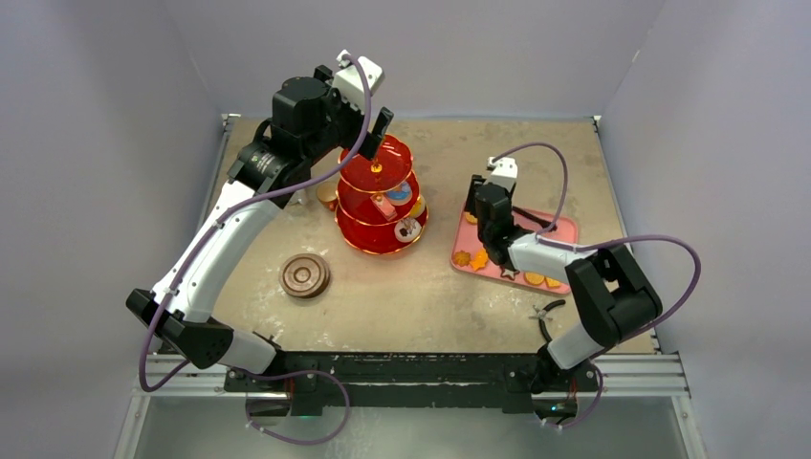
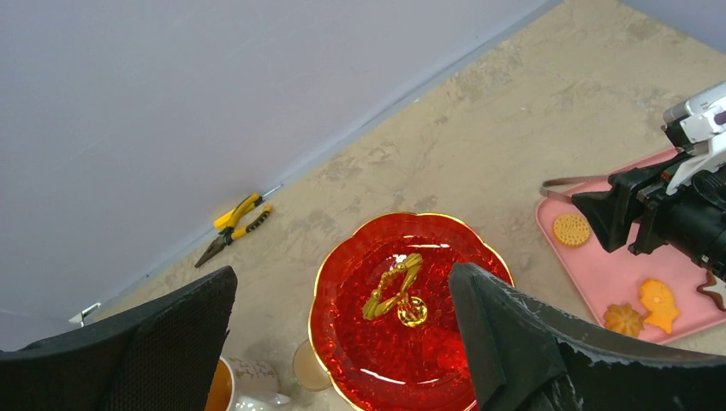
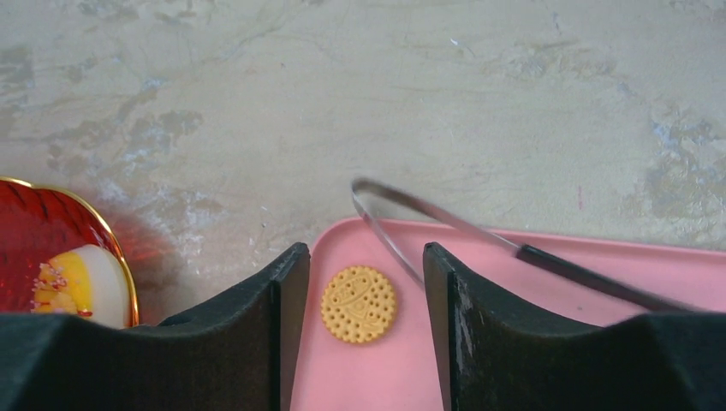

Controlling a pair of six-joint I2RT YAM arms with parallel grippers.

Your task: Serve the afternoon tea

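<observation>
The red three-tier stand [image 1: 378, 239] is left of the table's middle, with several sweets on its lower two tiers and a bare top tier. Open and empty, my left gripper hangs above the stand. My right gripper is over the pink tray [image 1: 463, 251], its fingers apart. Motion-blurred tongs [image 3: 428, 207] with a black handle slant across the tray's far edge, one arm running behind the right fingertip; contact with the finger is unclear. A round biscuit [image 3: 359, 305] lies on the tray between the finger lines. More biscuits [image 1: 480, 260] lie along the tray's near side.
A brown round lidded pot [image 1: 305, 275] stands front left. A cup [image 2: 248, 381] is beside the stand. Yellow-handled pliers [image 2: 235, 224] lie by the back wall, and another black-handled tool [image 1: 543, 318] in front of the tray. Bare table separates stand and tray.
</observation>
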